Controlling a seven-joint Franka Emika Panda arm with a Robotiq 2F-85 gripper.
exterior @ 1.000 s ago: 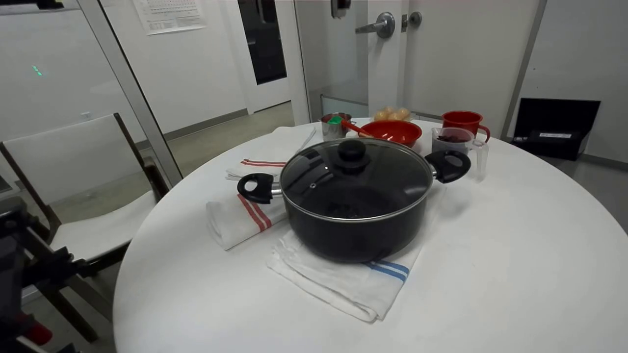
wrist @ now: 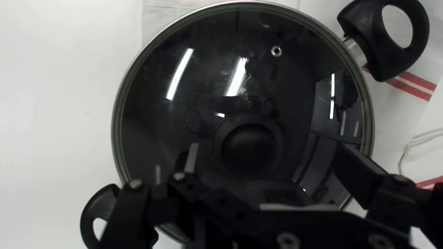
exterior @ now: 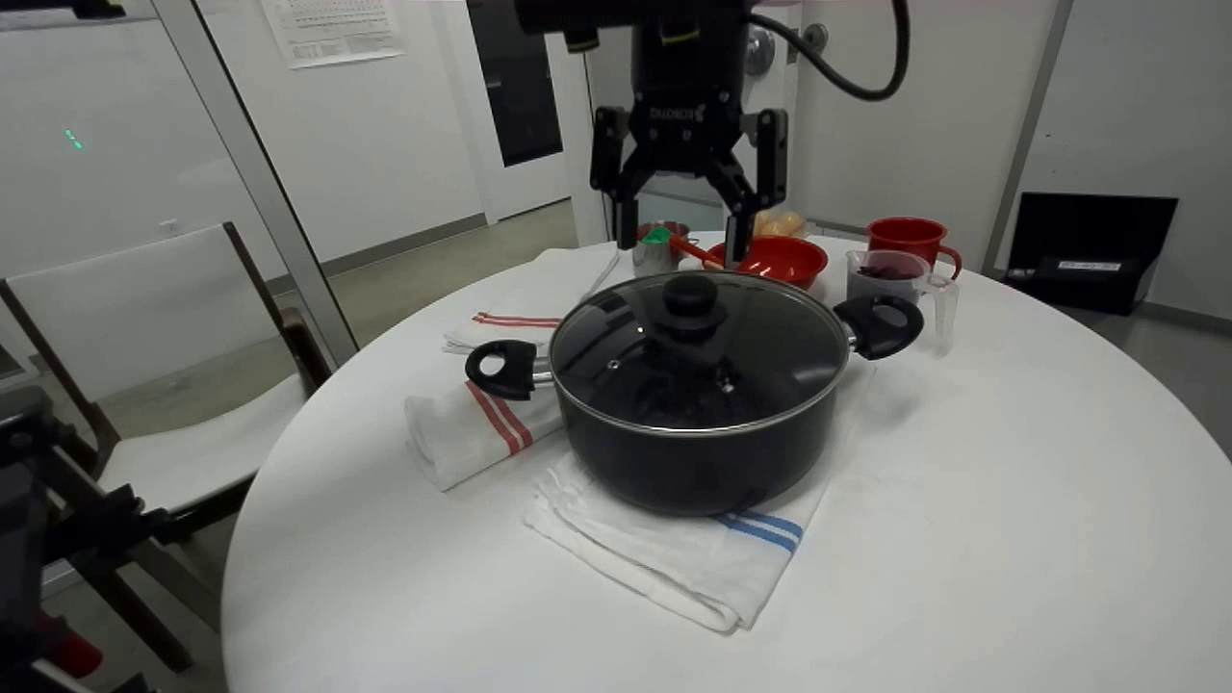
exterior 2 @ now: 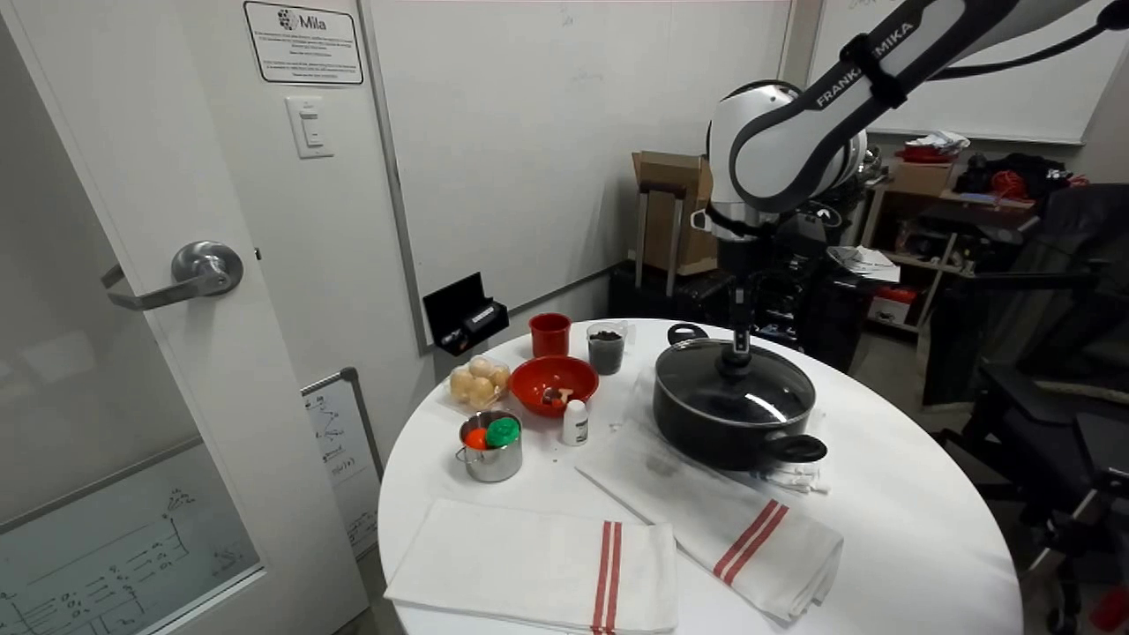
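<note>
A black two-handled pot [exterior: 699, 462] stands on a folded white towel with blue stripes [exterior: 693, 566]. Its glass lid [exterior: 624, 358] is on, with a round black knob [exterior: 690, 295] at the centre. My gripper [exterior: 684, 244] hangs open above the lid, one finger to each side of the knob in exterior view 1. Nothing is between the fingers. From the wrist, the knob [wrist: 250, 149] appears ahead of and between the spread fingers, over the dark lid [wrist: 178, 120]. In exterior view 2 the fingertips overlap the knob, so the exact gap in height is hard to tell.
Behind the pot are a red bowl [exterior 2: 550, 372], red mug [exterior 2: 550, 334], measuring cup [exterior 2: 605, 351], metal pot [exterior 2: 493, 462], white bottle [exterior 2: 574, 422] and egg-like items [exterior 2: 479, 383]. Red-striped towels [exterior 2: 497, 550] lie to one side. Bare tabletop [exterior: 1028, 497] extends on the right in exterior view 1.
The arm has come down into exterior view 1, bringing the open gripper over the lid's knob; a second ago only a small part showed at the top. The pot and lid have not moved.
</note>
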